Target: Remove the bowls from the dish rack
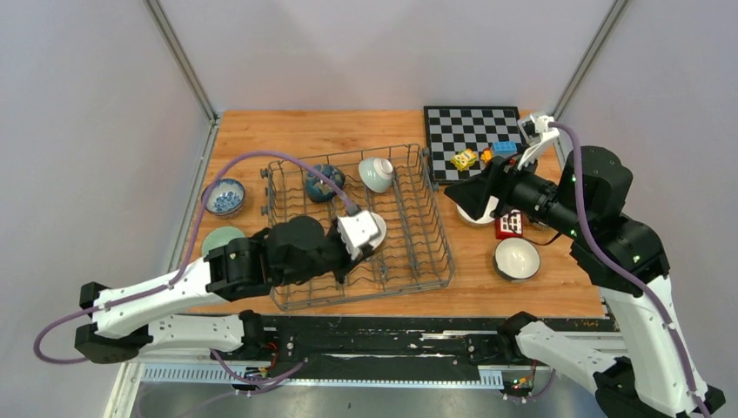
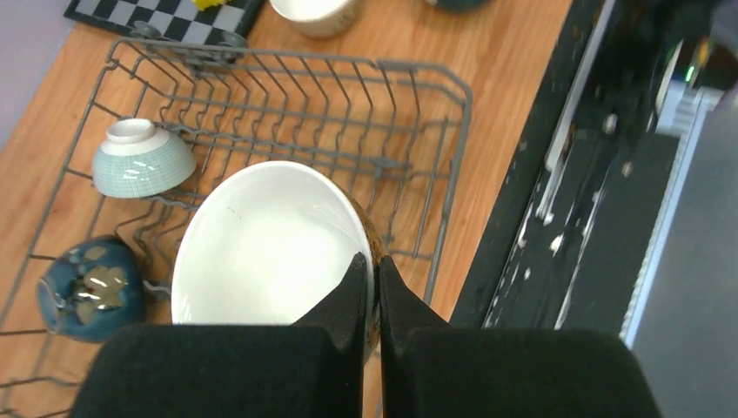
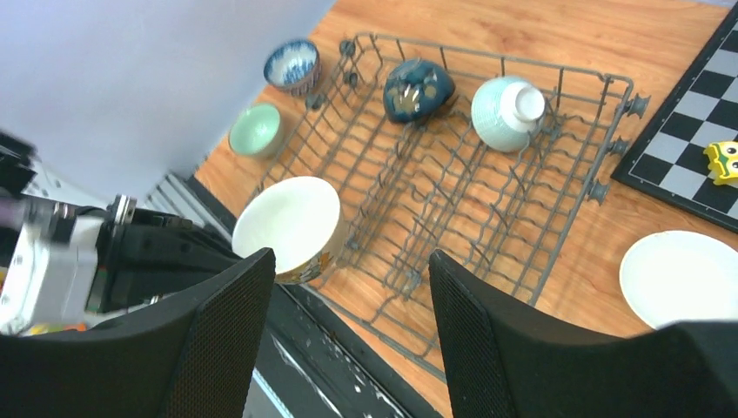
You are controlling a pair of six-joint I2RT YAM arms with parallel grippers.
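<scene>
My left gripper is shut on the rim of a white bowl point(image 2: 265, 248) with a brown patterned outside; it hangs above the wire dish rack point(image 1: 300, 302), tilted. In the rack's far part are a dark blue flowered bowl point(image 3: 417, 91) and, to its right, a pale celadon bowl point(image 3: 503, 113), tipped over with its foot showing. Out to the right of the rack, my right gripper stands open, fingers apart and empty. Outside the rack on the left lie a blue-and-white bowl point(image 1: 225, 198) and a green one point(image 1: 221, 238).
Right of the rack stand a white bowl point(image 1: 475, 216), partly hidden by the right arm, and a dark-rimmed white bowl point(image 1: 517, 259), with a red box point(image 1: 510, 225) between them. A checkerboard point(image 1: 457, 131) with small toys lies at the back right.
</scene>
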